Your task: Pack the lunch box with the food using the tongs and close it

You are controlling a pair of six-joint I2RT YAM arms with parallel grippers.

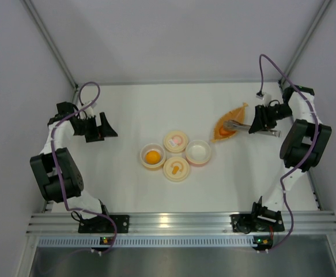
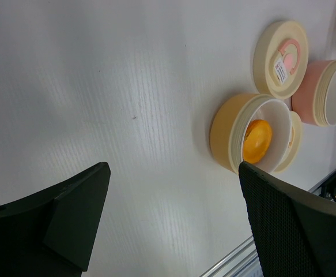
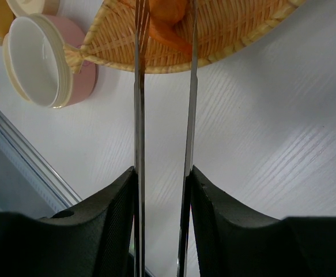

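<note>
My right gripper [image 1: 260, 118] has metal tongs [image 3: 140, 115] between its fingers, their tips over orange food [image 3: 169, 38] in a leaf-shaped wicker basket [image 1: 237, 114]; whether the tips touch it I cannot tell. My left gripper [image 1: 104, 127] stands open and empty above the table's left side. A round container with yellow food [image 1: 153, 156] and an empty pink-white container [image 1: 198, 151] sit mid-table beside two lids, one with a pink clasp [image 1: 176, 140], one with an orange clasp [image 1: 176, 168].
The white table [image 1: 133, 109] is clear between the left arm and the containers and along the back. A metal rail [image 1: 173, 214] runs along the front edge.
</note>
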